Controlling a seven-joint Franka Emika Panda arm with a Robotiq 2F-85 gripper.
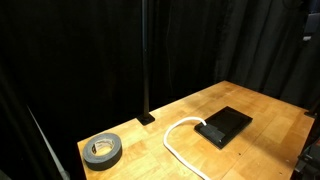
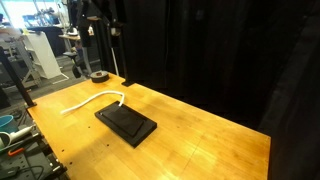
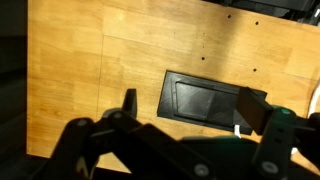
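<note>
A flat black tray (image 1: 226, 126) with a raised rim lies on the wooden table. One end of a white cord (image 1: 177, 151) rests at its edge, and the rest curves over the wood. From above in the wrist view, the black tray (image 3: 205, 101) is below my gripper, its lower part hidden behind the gripper body. Two dark fingers stand wide apart, so the gripper is open, with nothing held between them. In exterior view 2 the dark arm hangs high at the upper left, above the table.
A roll of dark tape (image 1: 102, 151) sits at the table's left end, beyond the cord. A black stand foot (image 1: 146, 118) is at the back edge, by the dark curtains. Much of the table (image 2: 205, 135) beside the tray is bare.
</note>
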